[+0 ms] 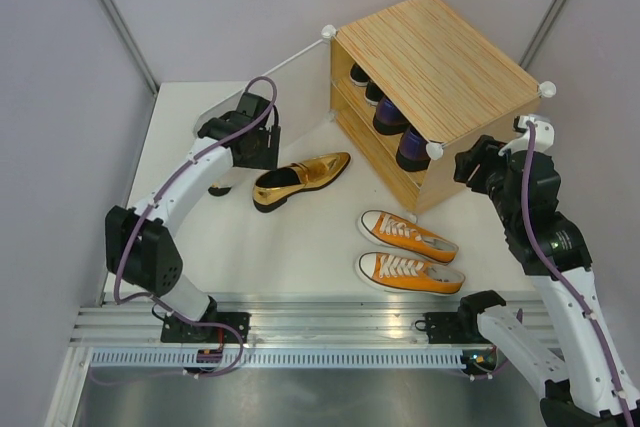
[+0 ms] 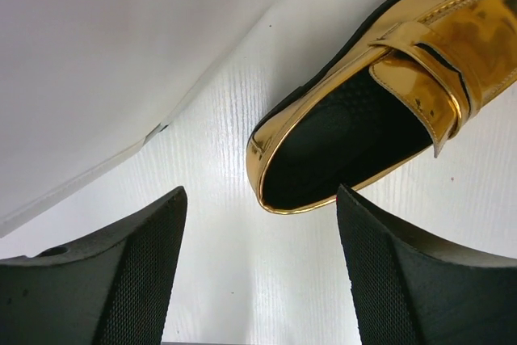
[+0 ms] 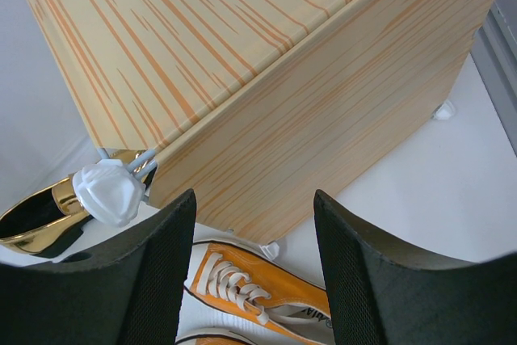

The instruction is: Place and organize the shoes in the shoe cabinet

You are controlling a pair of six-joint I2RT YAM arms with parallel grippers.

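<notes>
A shiny gold loafer (image 1: 322,169) (image 2: 456,66) lies on the white floor in front of the open wooden cabinet (image 1: 435,62) (image 3: 339,119). My left gripper (image 1: 262,152) hangs above and behind its heel, open, with nothing between the fingers. Two orange sneakers (image 1: 400,233) (image 3: 283,300) lie side by side right of the loafer, below the cabinet. Purple and black shoes (image 1: 393,114) stand on the cabinet's shelves, partly hidden by its top. My right gripper (image 1: 478,159) stands open beside the cabinet's right side, empty.
A white panel (image 1: 295,92) (image 2: 97,46) stretches from the cabinet's left edge behind the loafer, close to my left gripper. The white floor left of the orange sneakers is otherwise clear. White knobs (image 3: 109,193) sit on the cabinet's corners.
</notes>
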